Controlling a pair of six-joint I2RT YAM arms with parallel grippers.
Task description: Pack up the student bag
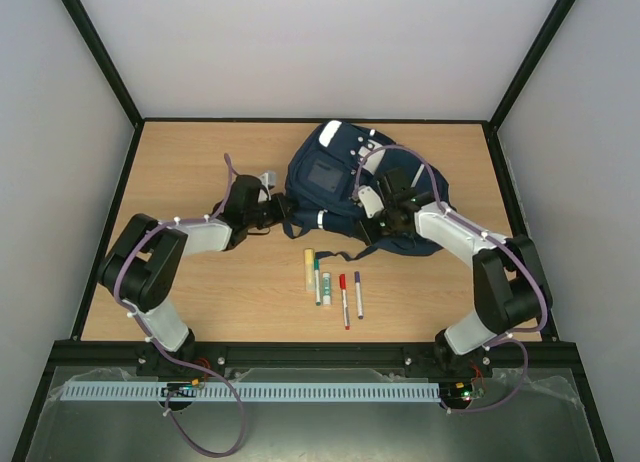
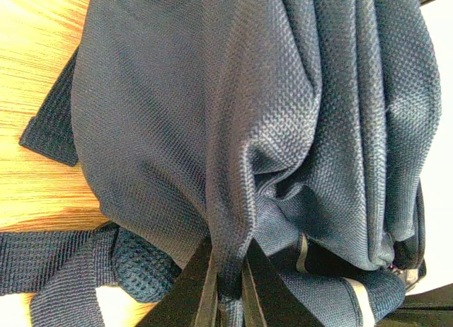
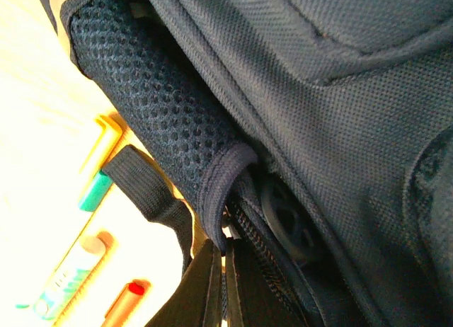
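A navy backpack [image 1: 330,177] lies on the back half of the wooden table. At its left end, my left gripper [image 1: 282,208] is shut on a fold of its fabric, which fills much of the left wrist view. My right gripper [image 1: 362,232] is over the bag's lower right part; in the right wrist view its tips are together at a mesh strap [image 3: 141,93] and zipper, with nothing clearly held. Below the bag lie a yellow item [image 1: 309,269], a green marker [image 1: 317,280], a glue stick [image 1: 327,289], a red marker [image 1: 344,302] and a purple marker [image 1: 359,294].
Bare table [image 1: 190,162] is free at the back left and around the front. A loose strap [image 1: 340,254] trails from the bag toward the markers. Dark frame edges border the table.
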